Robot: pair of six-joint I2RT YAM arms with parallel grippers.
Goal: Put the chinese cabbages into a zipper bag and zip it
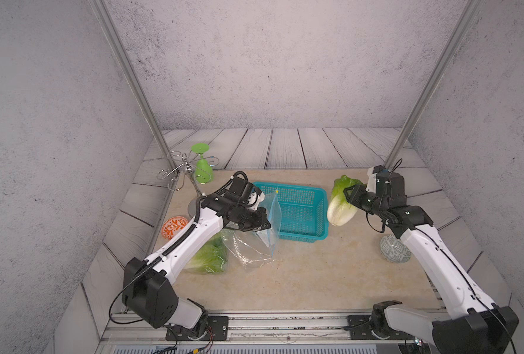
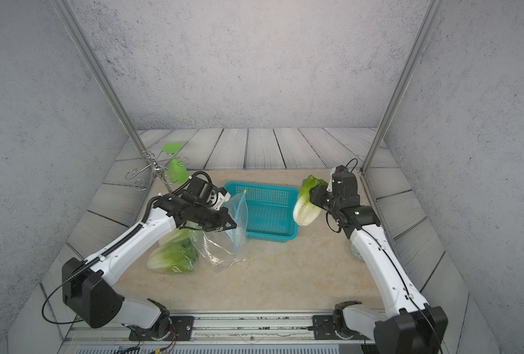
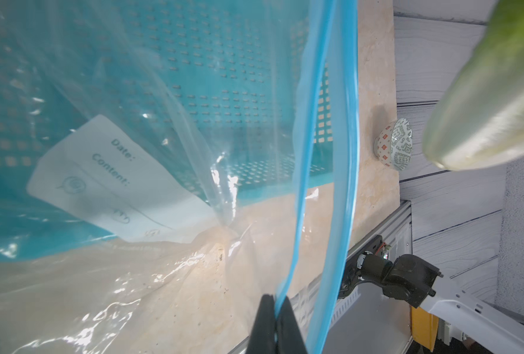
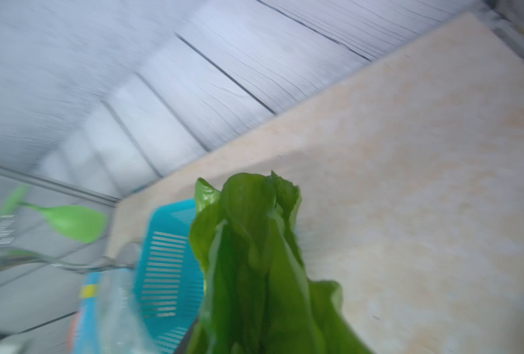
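One Chinese cabbage point(image 1: 341, 207) hangs in the air right of the basket, white base downward; my right gripper point(image 1: 350, 197) is shut on its leafy end. In the right wrist view its green leaves point(image 4: 256, 271) hide the fingers. A clear zipper bag point(image 1: 251, 244) with a blue zip strip point(image 3: 345, 147) stands partly raised left of the basket. My left gripper is shut on the edge of its mouth, one blue strip running into the fingertips. Another cabbage point(image 2: 173, 257), apparently inside clear plastic, lies under the left arm.
A turquoise basket point(image 1: 322, 221) stands empty mid-table behind the bag. A patterned bowl point(image 1: 395, 248) sits near the right arm. At the back left are a wire rack point(image 1: 185, 168) and a green item point(image 1: 203, 171). The front middle is clear.
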